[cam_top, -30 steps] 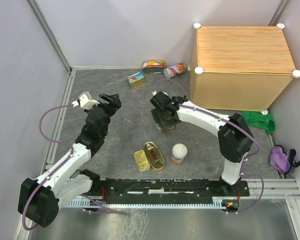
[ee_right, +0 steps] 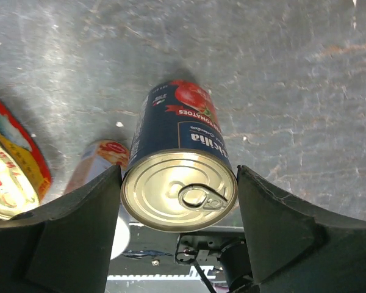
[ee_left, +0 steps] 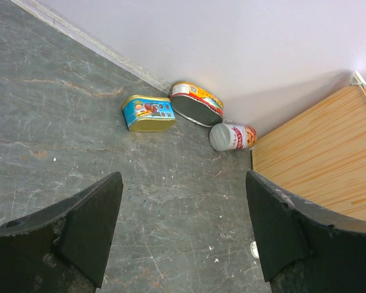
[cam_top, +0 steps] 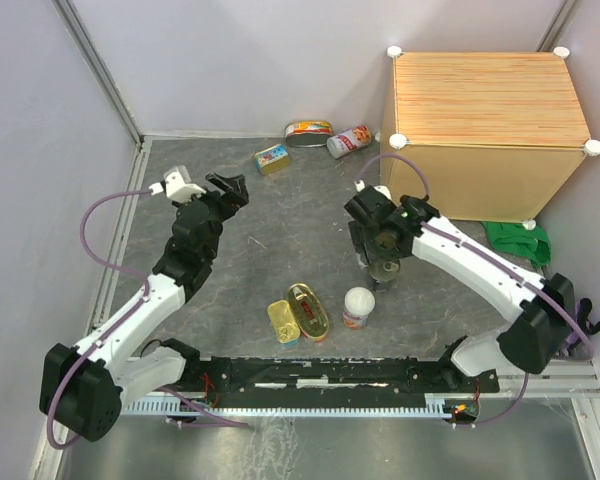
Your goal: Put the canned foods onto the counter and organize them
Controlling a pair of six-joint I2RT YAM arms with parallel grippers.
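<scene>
In the right wrist view a dark blue tomato can (ee_right: 183,131), its gold lid with pull ring (ee_right: 179,189) facing the camera, sits between the fingertips of my right gripper, which touch both sides. From above, this can (cam_top: 385,271) shows just below that gripper; whether its base touches the counter I cannot tell. Nothing is between the wide-open fingers of my left gripper, raised over the left side. At the back wall are a blue-yellow tin (ee_left: 149,114), an oval tin on edge (ee_left: 197,102) and a can on its side (ee_left: 232,137).
Along the front lie a yellow tin (cam_top: 284,321), an oval gold tin (cam_top: 308,311) and a white-topped can (cam_top: 357,306). A wooden cabinet (cam_top: 488,100) fills the back right, a green cloth (cam_top: 518,241) beside its base. The counter's centre is clear.
My right gripper has moved right, the blue can shifting with it, past the back of the white-topped can. The left arm has shifted only slightly. The other cans stay put.
</scene>
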